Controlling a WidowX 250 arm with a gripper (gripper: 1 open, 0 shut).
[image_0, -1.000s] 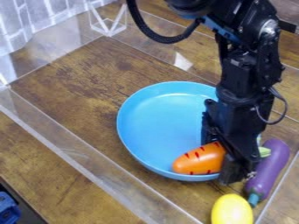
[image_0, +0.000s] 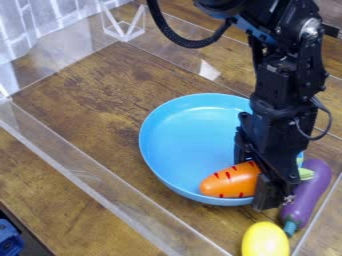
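Note:
The black gripper (image_0: 261, 170) reaches down into the right part of a blue bowl (image_0: 177, 135), its lower end at an orange toy carrot (image_0: 230, 181) lying inside. The carrot's green top shows to the right of the gripper. Whether the fingers are closed on the carrot is hidden.
A purple eggplant (image_0: 305, 197) lies right of the bowl, with a yellow oval toy (image_0: 265, 240) below it. A blue object (image_0: 8, 237) is at the lower left corner. The wooden surface (image_0: 87, 100) left of the bowl is clear.
The gripper, carrot and bowl have shifted slightly to the right.

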